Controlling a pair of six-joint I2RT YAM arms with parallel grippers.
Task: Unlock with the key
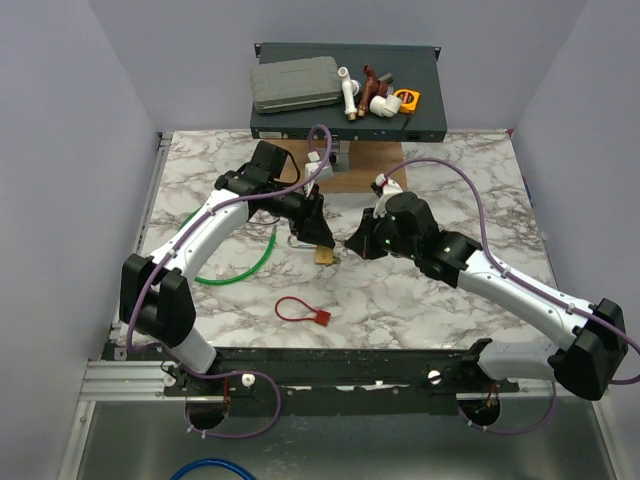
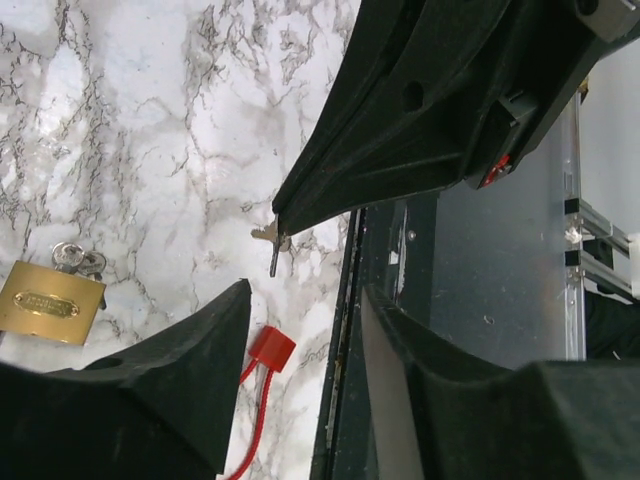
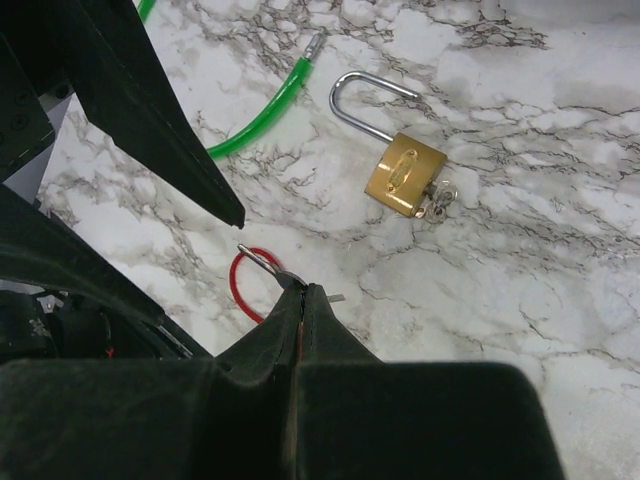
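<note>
The brass padlock lies on the marble with its shackle open and keys beside its body. My right gripper is shut on a small key that sticks out from its tips. My left gripper is part open in its wrist view, nothing visible between its fingers, above and near the padlock and facing the key.
A red seal loop lies toward the front, a green tube at the left. A dark shelf with a case and fittings stands at the back.
</note>
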